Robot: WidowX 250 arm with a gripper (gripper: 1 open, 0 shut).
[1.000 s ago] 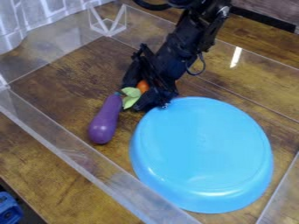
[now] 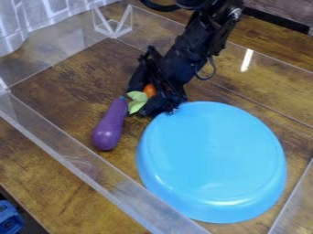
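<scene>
The black robot gripper (image 2: pixel 156 87) reaches down from the top centre onto an orange object (image 2: pixel 149 90), mostly hidden by the fingers, with green leaves (image 2: pixel 135 101) showing beside it. Whether the fingers are shut on it cannot be seen. A purple toy eggplant (image 2: pixel 112 124) lies just left and below, on the wooden floor of a clear-walled enclosure.
A large blue disc (image 2: pixel 210 163) fills the lower right, close to the gripper. The wooden floor (image 2: pixel 73 73) is clear at the upper left. Clear walls border the area. A blue object (image 2: pixel 7 218) sits outside at the lower left.
</scene>
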